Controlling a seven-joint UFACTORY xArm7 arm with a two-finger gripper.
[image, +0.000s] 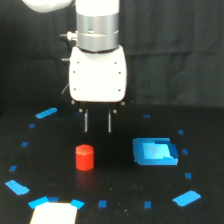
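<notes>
A red block (84, 157) stands on the dark table, left of the middle. Up and slightly to the right of it hangs my gripper (98, 121), its two thin fingers pointing down and apart with nothing between them. To the right, a blue open-topped tray (137, 149) with a pale blue inside rests on the table. No object shows inside it. Clear dark table separates block and tray.
Blue tape pieces (186, 198) and small blue squares mark the table, which looks flat and free around the block. A cream-coloured object (54, 213) edged in blue sits at the front left.
</notes>
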